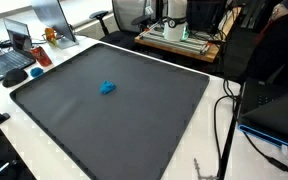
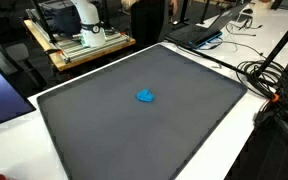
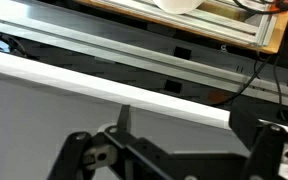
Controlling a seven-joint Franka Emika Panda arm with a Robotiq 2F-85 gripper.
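A small bright blue object (image 1: 107, 87), perhaps crumpled cloth, lies alone on the dark grey board (image 1: 64, 115); the second exterior view also has this blue piece (image 2: 145, 95) toward the board's far side. In the wrist view my gripper is open, its dark fingers wide apart and nothing between them. Below it are a grey surface and a white edge strip (image 3: 104, 90). The blue piece is outside the wrist view. Neither exterior view shows the gripper clearly.
A laptop (image 1: 22, 42) and a red item (image 1: 41, 56) stand beyond the board's left edge in the first exterior view. Black cables (image 2: 269, 75) gather at the table's right in the second. Most of the board is clear.
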